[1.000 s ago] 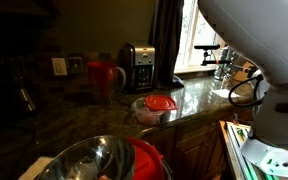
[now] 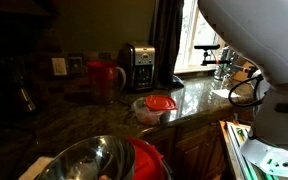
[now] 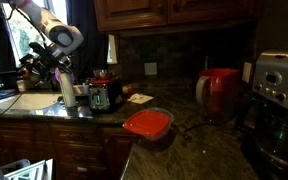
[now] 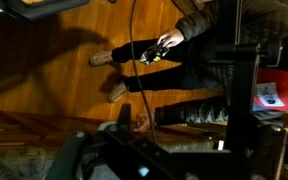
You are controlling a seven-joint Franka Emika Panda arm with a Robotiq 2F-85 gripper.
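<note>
In the wrist view my gripper appears as dark fingers set wide apart at the lower edge, open, with nothing held between them. It points down over a wooden floor [image 4: 69, 75]. At the left of exterior view 2 my pale arm [image 3: 62, 38] hangs in front of the window, too dark there to make out the fingertips. A clear bowl with a red lid [image 3: 148, 123] rests on the dark counter [image 3: 189, 155], well away from the arm. A red pitcher [image 2: 105, 79] and a steel coffee maker [image 2: 139, 66] stand behind it.
A metal bowl [image 2: 89, 160] and a red container [image 2: 146, 160] are at the near end in exterior view 1. A person's legs [image 4: 169, 75] are below the gripper. The counter's middle [image 3: 199, 150] has the red-lidded bowl on it.
</note>
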